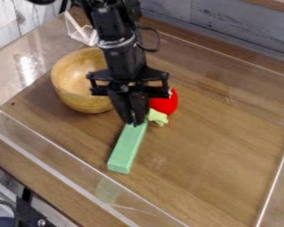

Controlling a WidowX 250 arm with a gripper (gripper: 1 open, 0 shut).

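My black gripper [135,113] is shut, its tips over the far end of a light green bar [127,148] lying on the wooden table; whether it touches the bar I cannot tell. A red round object [165,100] with pale green leaves [158,118] lies just right of the gripper, partly hidden by it. A wooden bowl [74,80] sits to the left, behind the arm.
The table [216,160] is clear to the right and front right. A clear plastic piece [82,31] stands at the back left. Clear edging runs along the near left and right edges, with a wall at the back.
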